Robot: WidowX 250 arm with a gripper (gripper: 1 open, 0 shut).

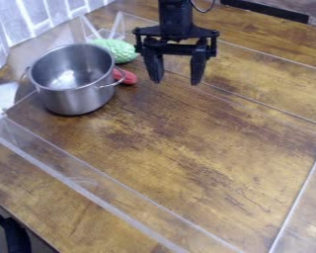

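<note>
A black gripper point(177, 67) hangs over the back middle of the wooden table point(200, 148), its two fingers spread wide with nothing between them. To its lower left stands a steel pot point(72, 84) with side handles. A small red object point(125, 76) lies just right of the pot, partly hidden by it. Behind the pot is a pale green textured object point(114, 49).
Clear plastic strips or edges run along the left, front and right of the table. A white crumpled item point(3, 94) lies at the left edge beside the pot. The middle and front of the table are bare.
</note>
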